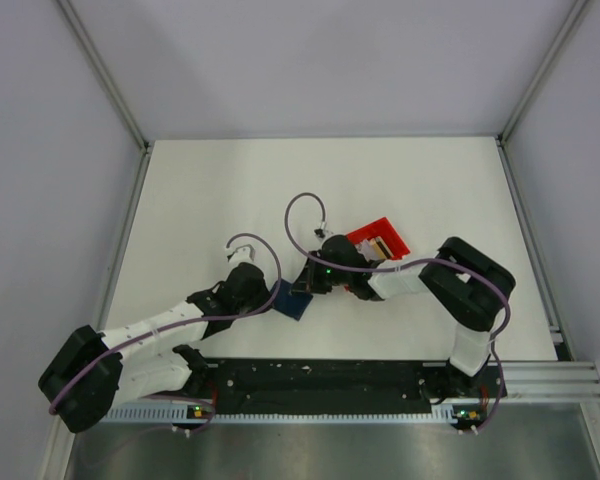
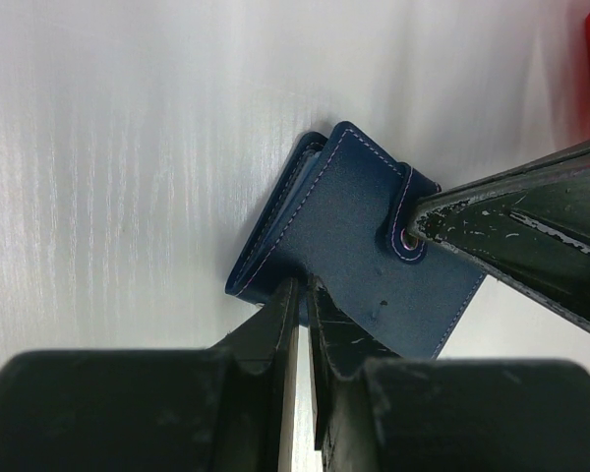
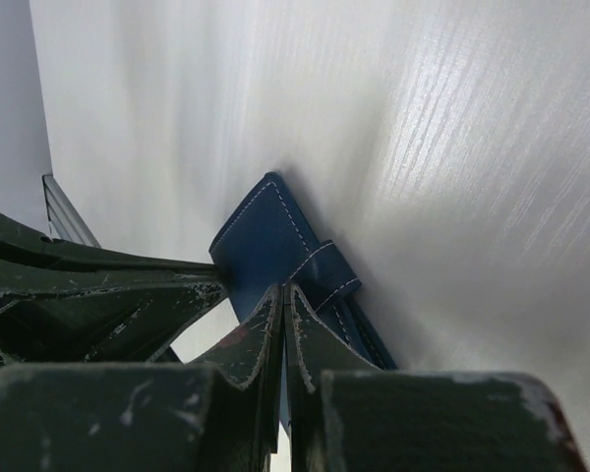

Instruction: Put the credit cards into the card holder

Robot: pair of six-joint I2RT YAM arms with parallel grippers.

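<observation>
A dark navy leather card holder (image 1: 292,305) lies on the white table between my grippers, with a snap strap (image 2: 403,211) and stitched edges. My left gripper is at its left edge; whether its fingers hold that edge or are merely close over it I cannot tell. My right gripper is shut over the strap side of the holder (image 3: 256,236), with nothing clearly visible between its fingers. The cards are in the red tray (image 1: 385,228), partly hidden under the right arm.
The red tray sits behind the right gripper, at the right of the holder. The back and left of the table are clear. The table's front edge lies close below both arms.
</observation>
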